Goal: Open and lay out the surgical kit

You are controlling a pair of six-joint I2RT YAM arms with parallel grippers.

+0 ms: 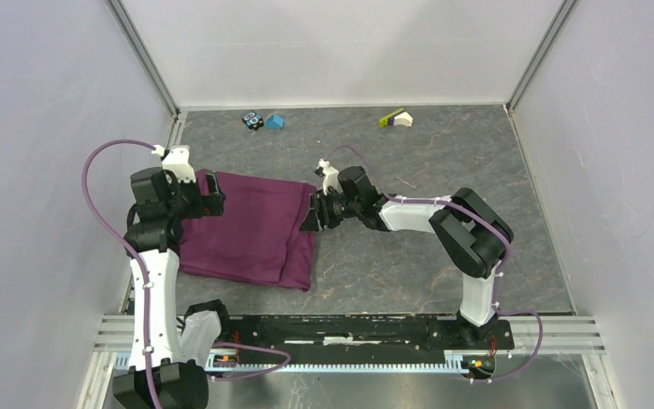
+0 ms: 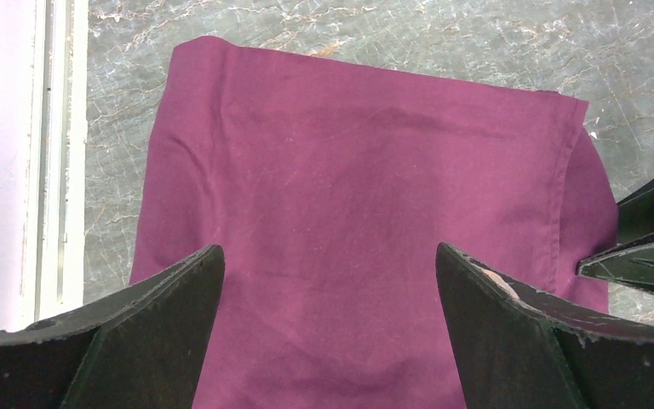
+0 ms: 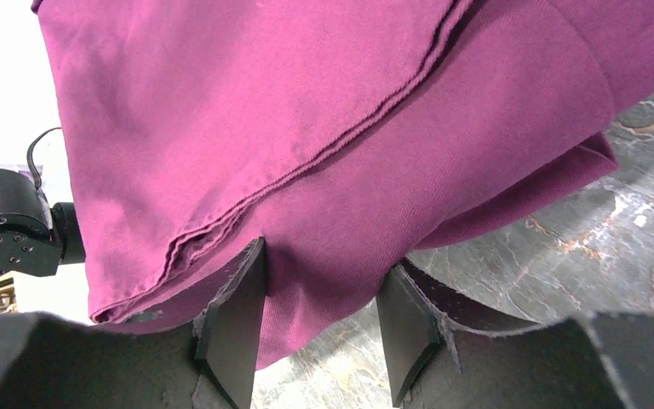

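A maroon cloth (image 1: 243, 230) lies folded on the left part of the grey floor, its loose edge layer along the right side. Over its upper left my left gripper (image 1: 215, 194) stands open; in the left wrist view its fingers frame the cloth (image 2: 341, 187) with nothing held. My right gripper (image 1: 311, 217) is at the cloth's right edge. In the right wrist view its fingertips (image 3: 247, 281) press at the folded edge, part apart, with fabric (image 3: 332, 239) bunched between them; whether it grips cannot be told.
A dark patterned block (image 1: 253, 121), a blue block (image 1: 274, 122) and a yellow-green and white toy piece (image 1: 396, 118) lie at the back. The right of the floor is clear around my right arm.
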